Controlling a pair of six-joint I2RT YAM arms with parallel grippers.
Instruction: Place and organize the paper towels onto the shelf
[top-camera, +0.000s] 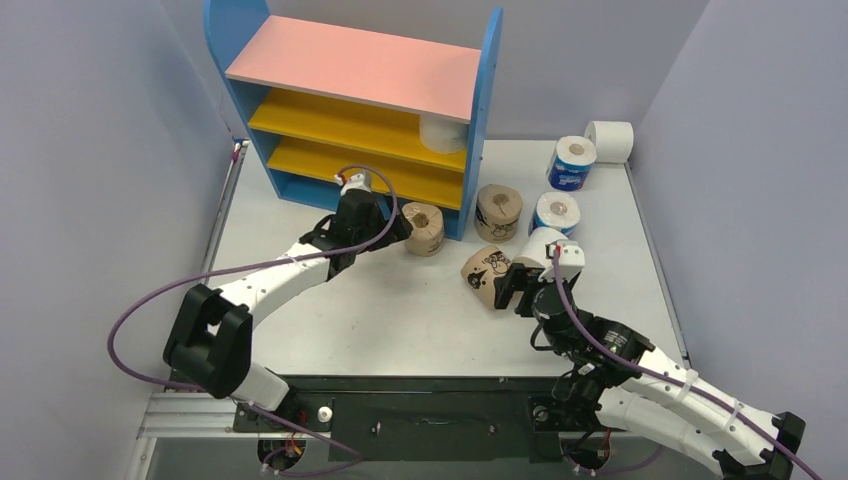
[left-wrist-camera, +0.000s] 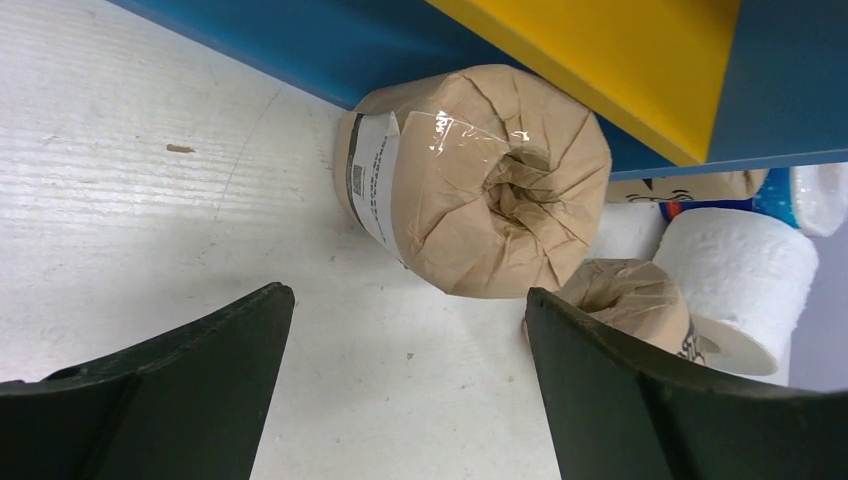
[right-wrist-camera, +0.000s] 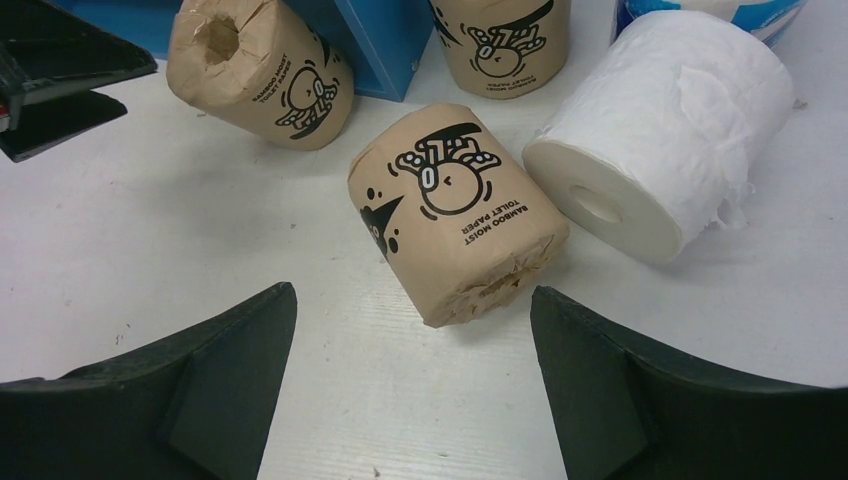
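Observation:
A brown-wrapped paper roll (left-wrist-camera: 450, 190) rests against the shelf's lower front, its crumpled end facing the left wrist camera. My left gripper stands open just short of it, nothing between the fingers. A second brown roll (right-wrist-camera: 450, 210) lies tilted on the table, its printed side showing. My right gripper is open in front of that roll, also empty. A white roll (right-wrist-camera: 660, 130) touches it on the right. On the blue shelf unit (top-camera: 487, 110), a white roll (top-camera: 442, 133) sits at the right end of a yellow board (top-camera: 340, 120).
Another brown roll (top-camera: 498, 212) stands right of the shelf. Blue-labelled rolls (top-camera: 569, 165) and a white roll lying down (top-camera: 610, 140) are at the back right. The table's front left (top-camera: 330, 320) is clear. The shelf's side panel edge lies close to the left gripper.

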